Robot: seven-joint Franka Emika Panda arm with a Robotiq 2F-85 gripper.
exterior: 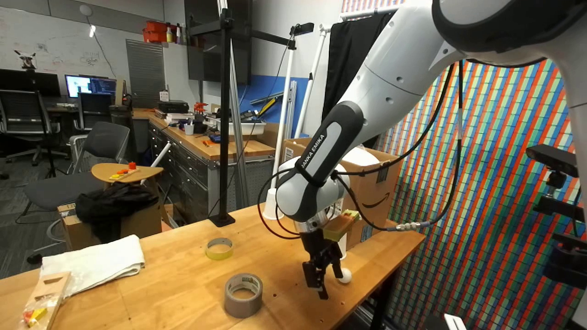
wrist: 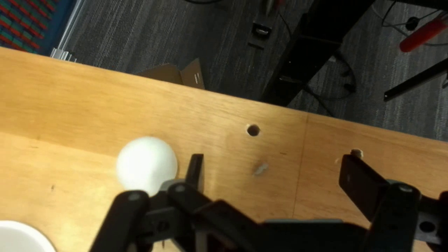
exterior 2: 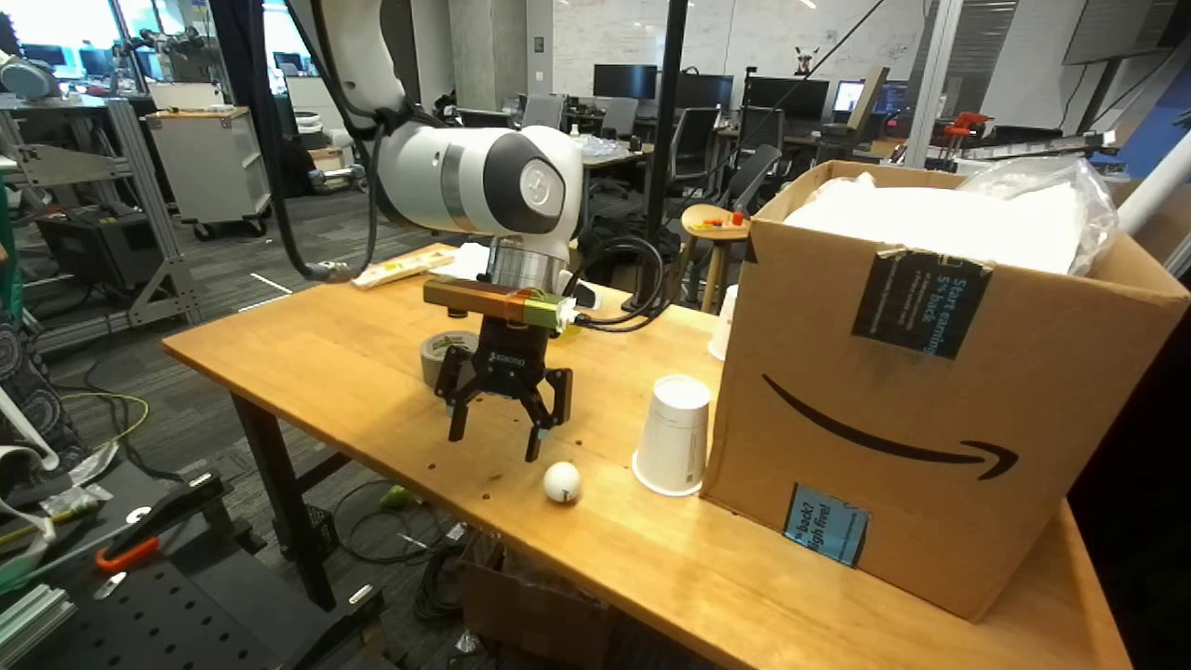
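Note:
A small white ball (exterior 2: 563,482) rests on the wooden table near its edge. My gripper (exterior 2: 494,445) hangs just above the tabletop beside the ball, its fingers wide apart with nothing between them. In the wrist view the ball (wrist: 146,164) lies outside the gap, left of the left finger (wrist: 194,172); bare wood shows between the two fingers. Exterior view 1 has the ball (exterior: 345,275) right beside the gripper (exterior: 330,285), on its right. An upturned white paper cup (exterior 2: 675,435) stands a little way from the ball; in the wrist view only part of its rim shows.
A large cardboard box (exterior 2: 893,447) stands close behind the cup. Grey tape (exterior: 243,295) and a yellowish tape roll (exterior: 218,249) lie on the table, with a white cloth (exterior: 93,263) at the far end. The table edge is close to the ball.

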